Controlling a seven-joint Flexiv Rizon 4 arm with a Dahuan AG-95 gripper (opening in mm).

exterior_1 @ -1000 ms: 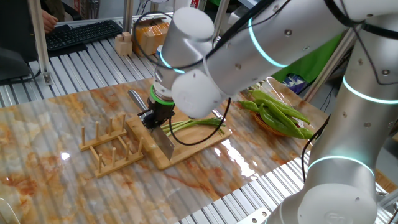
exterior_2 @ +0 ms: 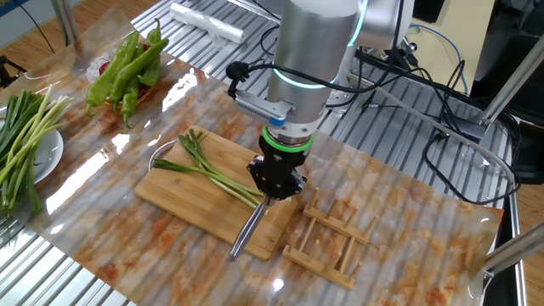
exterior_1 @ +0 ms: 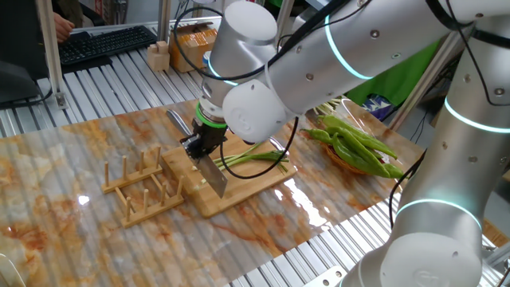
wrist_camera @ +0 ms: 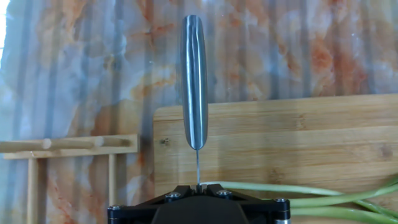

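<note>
My gripper (exterior_1: 202, 152) is shut on a metal cleaver, gripping the top of its blade (exterior_1: 213, 177). The cleaver's steel handle (wrist_camera: 195, 81) points away from the fingers in the wrist view, and the thin blade edge runs back between the fingers. Upright over the left part of the wooden cutting board (exterior_2: 183, 204), the blade hangs by the ends of the green onions (exterior_2: 204, 168). Whether its lower edge touches the board cannot be told. In exterior view 2 the handle (exterior_2: 249, 229) shows, while the arm hides the blade.
Close beside the board stands a wooden peg rack (exterior_1: 142, 191). Green peppers (exterior_1: 351, 147) fill a basket on the board's other side. More green onions (exterior_2: 30, 149) lie on a white plate (exterior_2: 49, 150) at the table's edge. Bare marbled tabletop (exterior_1: 48, 199) extends past the rack.
My gripper and the cleaver have risen slightly and shifted a little to the right in exterior view 1. The board, onions and rack look unmoved.
</note>
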